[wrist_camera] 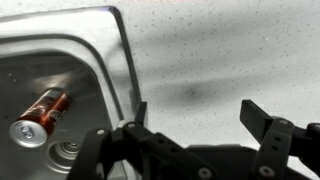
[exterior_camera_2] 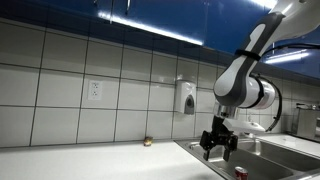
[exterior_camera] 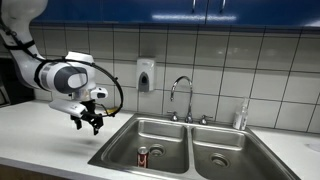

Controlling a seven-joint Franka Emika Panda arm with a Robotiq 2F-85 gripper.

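Dark, open and empty, my gripper (exterior_camera: 88, 124) hangs over the bare white counter to the left of the sink. In the wrist view the gripper has its fingers wide apart, with only speckled counter between them. A red and silver can (wrist_camera: 40, 117) is inside the sink's left basin, beside the drain; it shows as a small red can (exterior_camera: 143, 157) at the basin's front in exterior view 1. The double steel sink (exterior_camera: 203, 140) is set into the counter. Exterior view 2 has the can (exterior_camera_2: 241, 173) to the right of the gripper (exterior_camera_2: 217, 150).
A tall faucet (exterior_camera: 189, 98) rises behind the sink, and a clear bottle (exterior_camera: 242, 116) stands at its back right. The soap dispenser (exterior_camera: 146, 75) is on the tiled wall. Near that wall sits a small brownish object (exterior_camera_2: 148, 141). The left counter (exterior_camera: 45, 147) has free room.
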